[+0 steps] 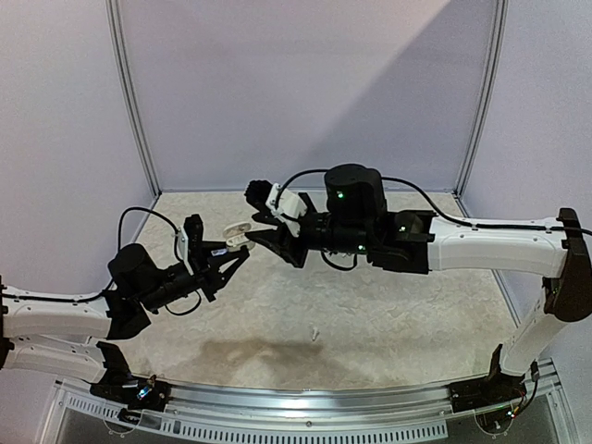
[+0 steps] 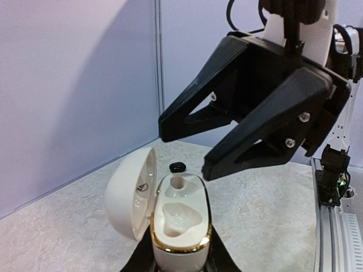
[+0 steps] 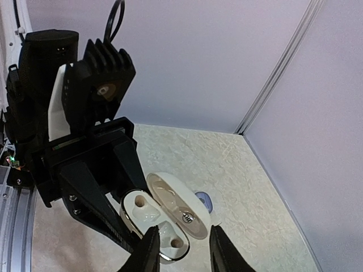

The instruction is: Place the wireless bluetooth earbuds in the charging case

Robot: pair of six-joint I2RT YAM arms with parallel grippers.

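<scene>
The white charging case [image 2: 181, 221], lid [image 2: 125, 198] open, is held upright in my left gripper [image 1: 236, 254], shut on it. Both wells show in the left and right wrist views; I see no earbud between my right fingertips. My right gripper stands part open with its tips just above and beside the case, nothing visible between them. A small white object [image 1: 315, 333] lies on the table below, too small to identify.
A small dark object [image 2: 177, 167] lies farther back on the table [image 1: 388, 333]. The front and middle of the table are largely clear. Walls surround the workspace.
</scene>
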